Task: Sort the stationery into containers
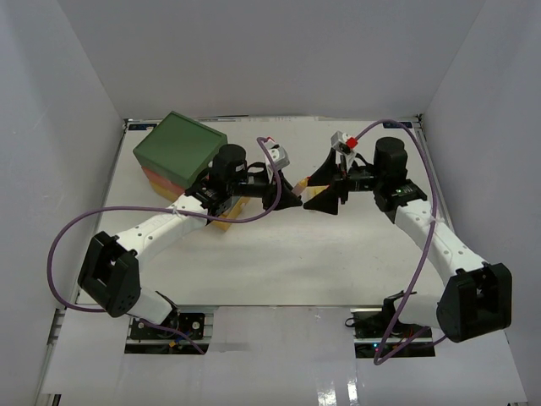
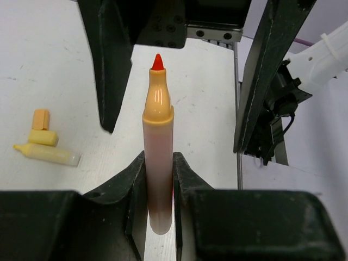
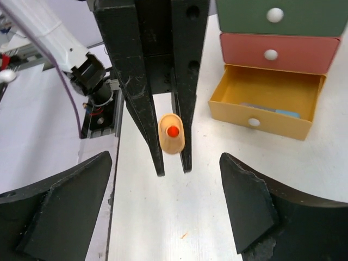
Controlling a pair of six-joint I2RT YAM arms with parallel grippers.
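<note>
A pale marker-like pen with an orange collar and red tip (image 2: pixel 159 103) stands upright in the left wrist view, with my left gripper (image 1: pixel 294 196) shut on its lower body. In the right wrist view its red tip (image 3: pixel 173 131) points at the camera, between the left fingers. My right gripper is open, its fingers (image 2: pixel 111 70) spread either side of the pen and apart from it. On the table lie an orange block (image 2: pixel 41 119), a yellow block (image 2: pixel 43 137) and a yellow-tipped pen (image 2: pixel 49 154).
A drawer cabinet (image 1: pixel 179 145) with a green top stands at the back left. Its lower yellow drawer (image 3: pixel 261 118) is pulled out and holds a blue item (image 3: pixel 287 113) and something greyish. The table's front half (image 1: pixel 254 271) is clear.
</note>
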